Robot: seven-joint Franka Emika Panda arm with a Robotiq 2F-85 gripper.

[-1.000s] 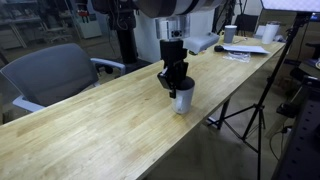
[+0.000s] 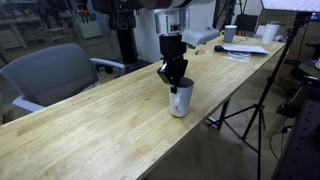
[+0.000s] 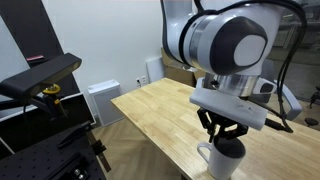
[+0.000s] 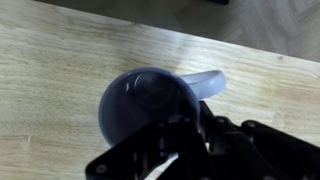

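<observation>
A light grey mug [image 2: 180,100] stands upright near the table's edge, its handle on the side toward that edge. In the wrist view I look down into the mug [image 4: 140,105], whose inside is empty as far as it shows, with the handle [image 4: 206,83] pointing to the upper right. My black gripper is at the rim, on the side near the handle, and appears shut on the mug's wall. The second exterior view has the gripper [image 3: 225,135] reaching down over the mug [image 3: 222,158]; its fingertips are partly hidden there.
The wooden table [image 2: 80,135] is clear to the left of the mug. An office chair [image 2: 50,75] stands behind it. Farther back on the table lie papers [image 2: 240,50] and another cup [image 2: 230,33]. A tripod [image 2: 262,105] stands beyond the table's edge.
The mug and gripper have shifted very slightly in the first exterior view, the mug a little to the left and the gripper upward. Otherwise the scene looks the same.
</observation>
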